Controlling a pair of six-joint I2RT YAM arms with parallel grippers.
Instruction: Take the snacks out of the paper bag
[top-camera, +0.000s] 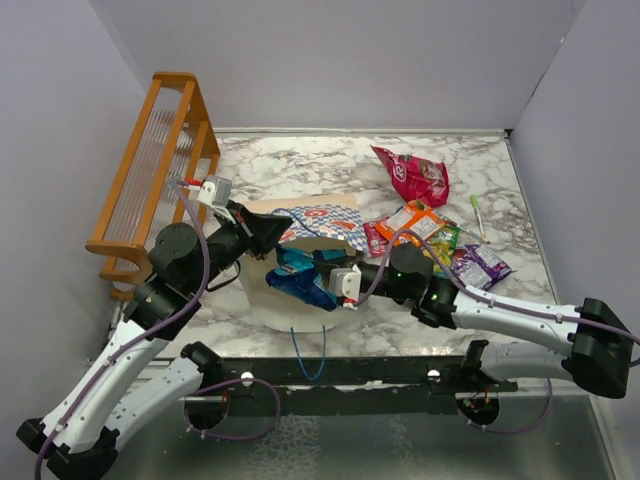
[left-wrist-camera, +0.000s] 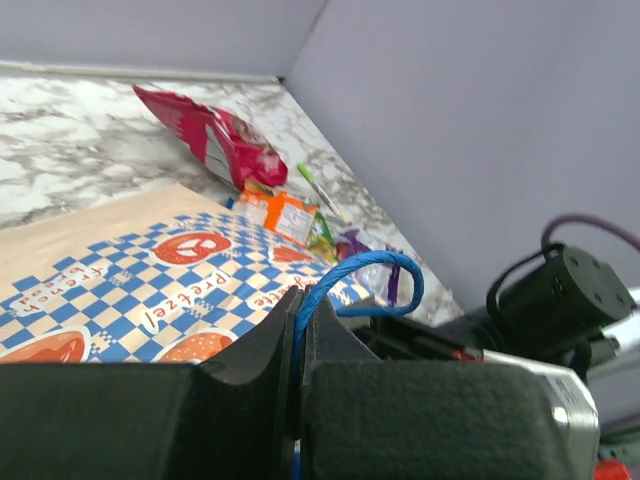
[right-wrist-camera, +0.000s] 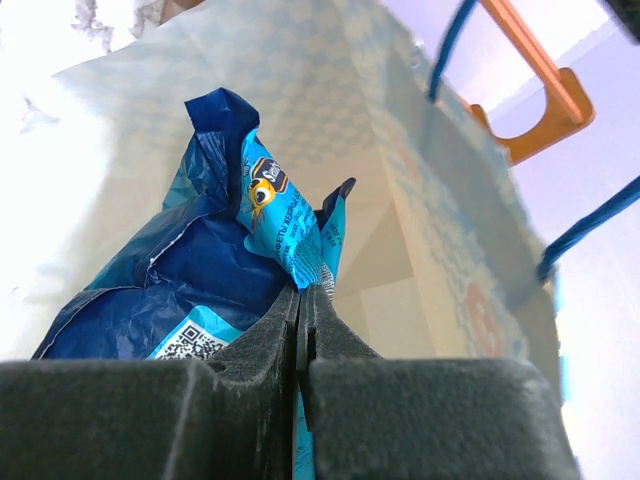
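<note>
The paper bag (top-camera: 268, 302) lies on its side at the table's front, its checkered face (left-wrist-camera: 160, 290) up and its mouth toward the front. A blue snack pack (right-wrist-camera: 215, 250) sits in the bag's mouth, pinched at its crumpled edge by my right gripper, which is shut on it. From above, the blue pack (top-camera: 300, 283) shows in the opening. My left gripper is shut on the bag's blue rope handle (left-wrist-camera: 345, 272) at the upper left of the mouth.
On the right lie a large pink pack (top-camera: 415, 176), an orange pack (top-camera: 408, 222) and a purple pack (top-camera: 480, 266), with a green pen (top-camera: 477, 215) beyond. A wooden rack (top-camera: 150, 165) stands at the left. Marble table is bare behind the bag.
</note>
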